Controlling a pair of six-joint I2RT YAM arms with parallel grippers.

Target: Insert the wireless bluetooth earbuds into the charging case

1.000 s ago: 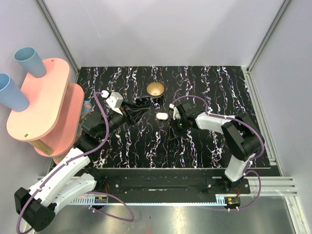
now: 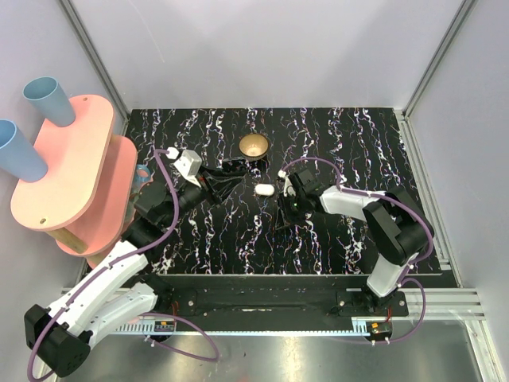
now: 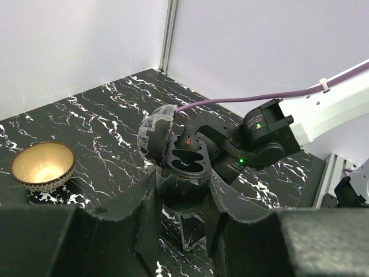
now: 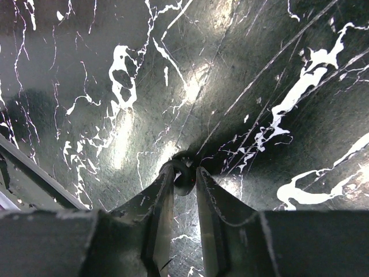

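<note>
In the left wrist view, my left gripper is shut on the dark charging case (image 3: 183,166), which it holds upright above the table. The case's clear lid (image 3: 154,134) stands raised, and one black earbud (image 3: 187,140) with a red light shows at the back of the case. Empty-looking round recesses face up in front of it. Another black earbud (image 4: 184,183) appears in the right wrist view, low at the tabletop. The slightly parted fingertips of my right gripper are on either side of it; whether both touch it is unclear.
A gold bowl (image 2: 254,146) sits near the back of the black marbled table (image 2: 350,131). Between the two grippers lies a small white object (image 2: 264,190). Pink shelves (image 2: 75,143) with blue cups stand at the far left. The table's back right is clear.
Both arms look almost the same in the top view as a second ago. The right arm has shifted very slightly; the left arm and the case have stayed put.
</note>
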